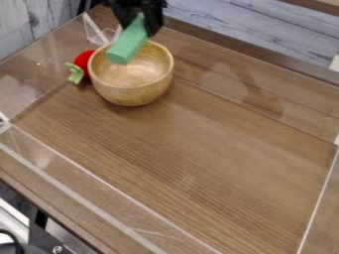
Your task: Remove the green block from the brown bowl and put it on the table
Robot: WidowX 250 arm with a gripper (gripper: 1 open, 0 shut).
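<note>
My dark gripper (139, 17) is at the top of the view, shut on the upper end of the green block (129, 43). The block is tilted, its lower end over the left back part of the brown bowl (133, 96). Much of the bowl's inside shows and looks empty. The gripper's fingers are dark and partly blurred, and the arm runs out of the frame above.
A red and green object (79, 67) lies against the left side of the bowl. The wooden table (219, 149) is bare to the right and in front. Raised edges border the table at the left and back.
</note>
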